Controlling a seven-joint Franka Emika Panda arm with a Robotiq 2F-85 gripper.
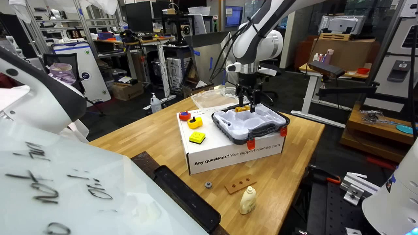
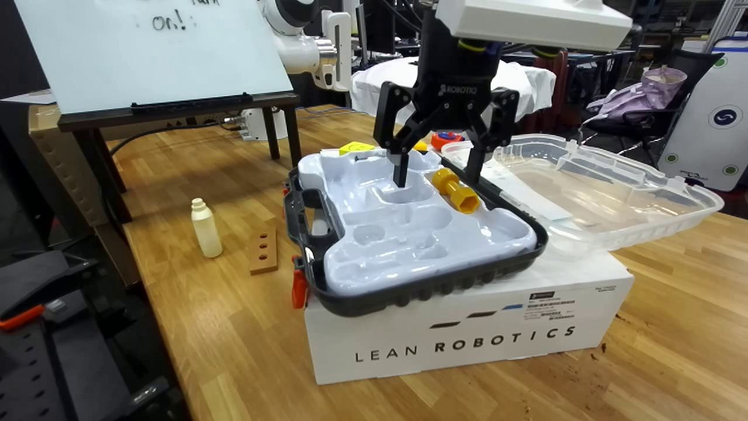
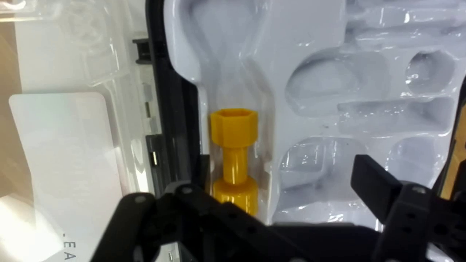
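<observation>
A yellow-orange plastic piece with a hexagonal end lies in a long slot of the light grey moulded tray, inside a black case. My gripper is low over that tray with its fingers wide apart. In the wrist view the left fingertip is close beside the yellow piece, and the right fingertip stands over the empty hollows. Nothing is held. The lower end of the piece is partly hidden behind the gripper's linkage.
The case rests on a white box with a yellow sponge-like block, a yellow item and a red one. A clear lid is folded out behind. A cream bottle and a brown holed strip lie on the table.
</observation>
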